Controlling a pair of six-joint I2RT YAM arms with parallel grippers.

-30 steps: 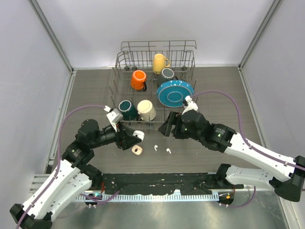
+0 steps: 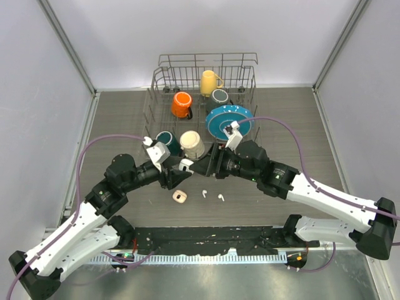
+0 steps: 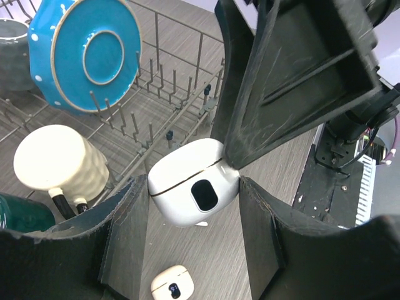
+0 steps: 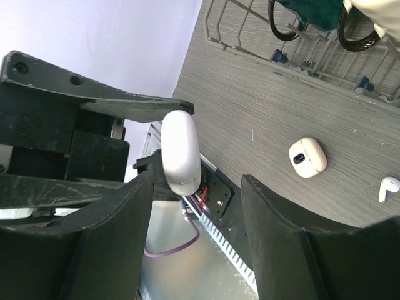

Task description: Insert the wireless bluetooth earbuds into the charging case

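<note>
A white charging case (image 3: 187, 194) is held up between both arms, its lid seam and black patch showing. My left gripper has its fingertips on it; in the right wrist view it sits between that gripper's fingers. My right gripper is part open around the case's near side, with a dark finger reaching to its top in the left wrist view; whether it grips is unclear. A second small beige case (image 4: 307, 156) lies on the table. One white earbud (image 4: 387, 186) lies to its right, and another (image 2: 220, 197) further right in the top view.
A wire dish rack (image 2: 156, 106) behind holds several mugs and a blue plate (image 2: 228, 115). The wooden table (image 2: 294, 125) is free at the sides of the rack.
My left gripper has risen slightly with the case. My right gripper has moved left to meet it, its fingers now at the case.
</note>
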